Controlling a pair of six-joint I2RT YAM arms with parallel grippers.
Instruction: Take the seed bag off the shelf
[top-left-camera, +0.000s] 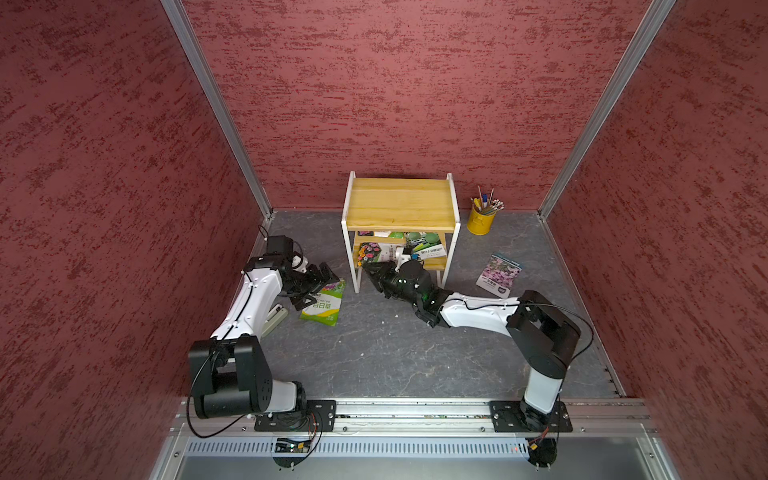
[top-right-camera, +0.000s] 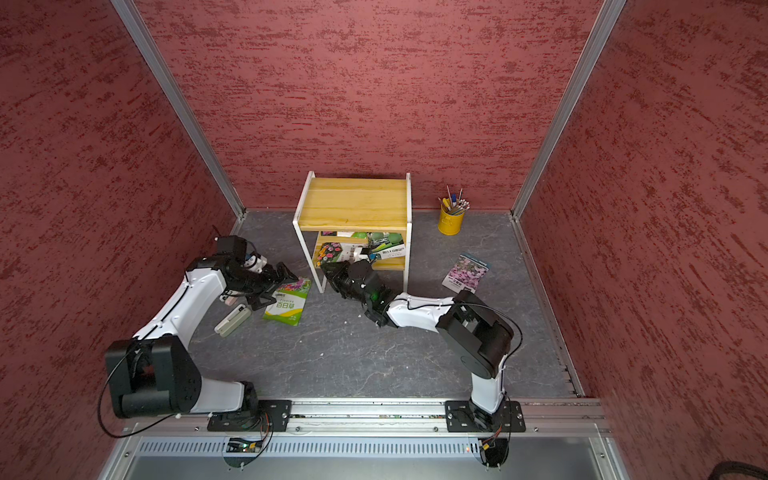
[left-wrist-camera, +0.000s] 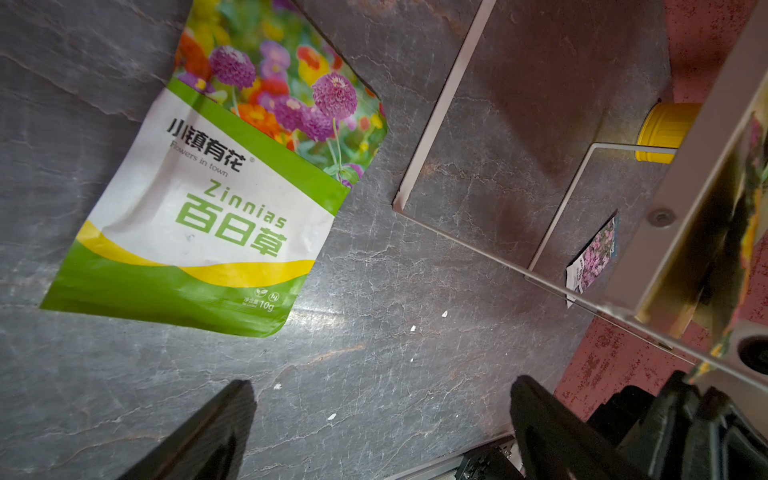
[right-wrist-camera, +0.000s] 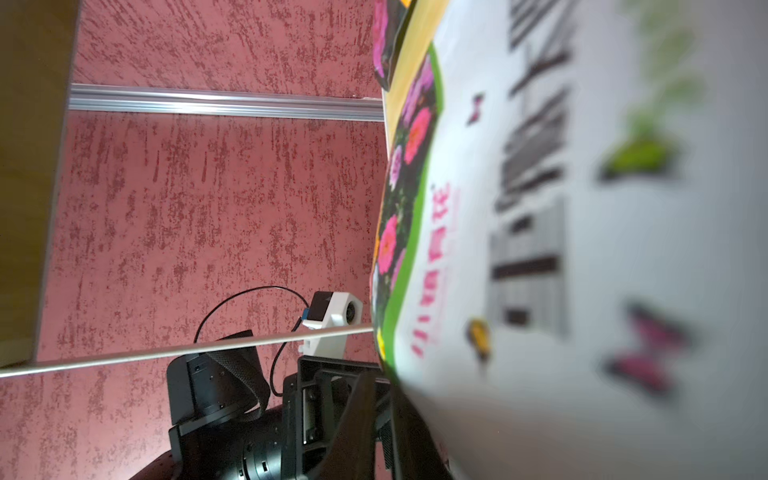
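A white seed bag printed with flowers (top-left-camera: 369, 253) lies on the lower level of the wooden shelf (top-left-camera: 402, 201), its front edge near the shelf's front. My right gripper (top-left-camera: 373, 270) is at that front edge, by the bag's left part. In the right wrist view, the bag (right-wrist-camera: 456, 288) fills the right side, and its edge runs down to the close-set dark fingers (right-wrist-camera: 357, 424); whether it is pinched cannot be told. To the left, my left gripper stands open and empty, beside a green-and-white Zinnias bag (left-wrist-camera: 232, 192) lying flat on the floor.
Another seed bag (top-left-camera: 428, 245) lies on the shelf to the right. A yellow brush pot (top-left-camera: 479, 222) stands right of the shelf, and a purple-flowered packet (top-left-camera: 499, 275) lies on the floor. A pale stapler-like object (top-right-camera: 232, 320) lies near the left arm. Floor in front is clear.
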